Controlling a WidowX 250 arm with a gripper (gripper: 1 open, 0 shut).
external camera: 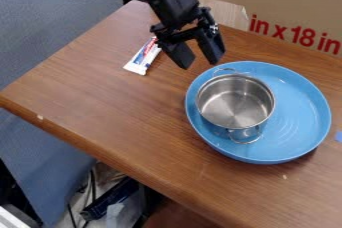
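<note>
A black gripper (195,50) hangs over the table just right of a white toothpaste tube (138,62), open with a gap between its two fingers. A steel pot (235,104) stands in a blue plate (299,127) on the right half of the table. The gripper is above and behind the pot, with nothing visible between its fingers.
The wooden table (100,112) is clear on the left and front. A cardboard box (287,2) with red print stands behind. A small blue piece (338,137) lies at the right edge.
</note>
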